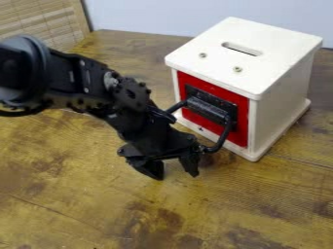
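My black gripper (172, 169) points down over the wooden table in the middle of the view, its two fingertips apart with nothing visible between them. Behind it and to the right stands a white box (260, 53) with a slot and two small holes or fittings on top. Its red front panel (235, 139) carries a black plate with a dark handle-like part, from which a black loop, perhaps cable, curves down behind the gripper.
The wooden tabletop (143, 219) is clear in front and to the right. A light wooden slatted board (39, 21) is at the back left, against a white background.
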